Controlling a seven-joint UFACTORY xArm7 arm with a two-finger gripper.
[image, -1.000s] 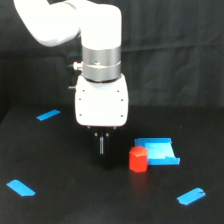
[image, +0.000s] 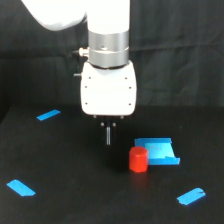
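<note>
My gripper (image: 108, 134) hangs over the dark table, left of a red block (image: 138, 159) and apart from it. The red block stands at the front left of a blue tape square (image: 158, 148), overlapping its edge in the view. Only small, thin parts of the fingers show below the white hand, and whether they are apart or together is too small to tell.
Blue tape strips lie at the far left (image: 48, 115), the near left (image: 21, 188) and the near right (image: 191, 196). A dark backdrop (image: 180, 60) rises behind. The table left of and in front of the hand is clear.
The hand has shifted to the right, closer to the red block sideways, and stands a little higher in the view. The block and the tape have not moved.
</note>
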